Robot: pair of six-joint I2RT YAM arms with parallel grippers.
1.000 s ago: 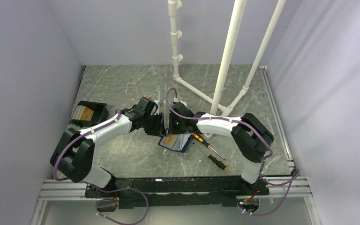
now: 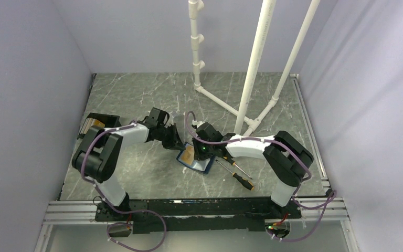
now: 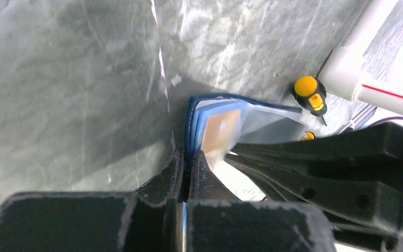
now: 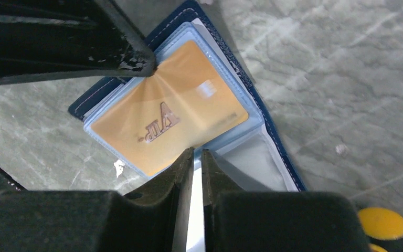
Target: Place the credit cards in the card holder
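Observation:
The card holder [image 2: 208, 166] lies open on the table, dark blue with clear sleeves. An orange card with lettering lies in a blue-edged sleeve of it; part of this card also shows in the left wrist view. My left gripper is shut on the holder's blue edge, one finger [image 4: 131, 58] over the sleeve's border. At the middle of the holder, my right gripper is shut with a strip of clear sleeve between its fingers. More cards [image 2: 92, 126] stand in a black box at the far left, partly behind the left arm.
Two screwdrivers with yellow-black handles [image 2: 243, 181] lie right of the holder. A white pipe frame [image 2: 252, 68] rises behind the right arm. Bare table spreads in front of the holder and at the back left.
The left gripper has come down and toward the back onto the holder's left edge. The right gripper has moved down and right over the holder. The left forearm now covers part of the black box.

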